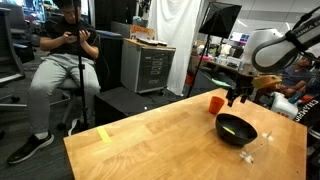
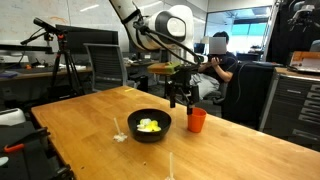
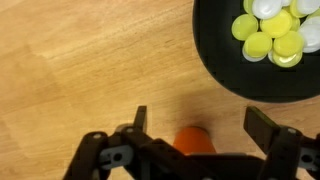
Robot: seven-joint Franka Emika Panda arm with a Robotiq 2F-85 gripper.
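An orange cup (image 1: 216, 104) stands on the wooden table just behind the black bowl (image 1: 236, 132). In the wrist view the cup (image 3: 194, 140) is partly hidden behind the gripper's body, and the bowl (image 3: 222, 62) reaches in from the top right. Yellow and white round pieces (image 3: 258, 44) lie inside the bowl. My gripper is open, with bare table showing between its fingers. From the other side, the gripper (image 2: 181, 103) hangs above the table between bowl and cup (image 2: 196, 121), touching neither as far as I can tell.
Small whitish items (image 2: 120, 136) lie near the bowl, and a thin white stick (image 2: 170, 166) is at the front. Much of the table (image 1: 150, 140) is clear. A seated person (image 1: 66, 60) is beyond the table.
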